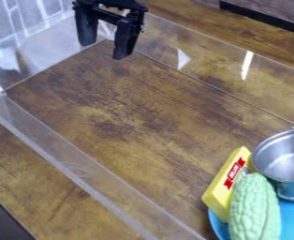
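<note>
My black gripper [106, 33] hangs high at the top left over the wooden surface [124, 122], its two fingers apart and nothing between them. Far from it, at the bottom right, a yellow box with red print [226, 182], a pale green bitter melon [254, 211] and a steel pot [284, 169] are grouped on or at a blue plate [289, 220].
Clear plastic walls [62, 164] border the wooden area on the left, back and right sides. The middle of the surface is bare. A white tiled wall [24, 28] stands at the back left.
</note>
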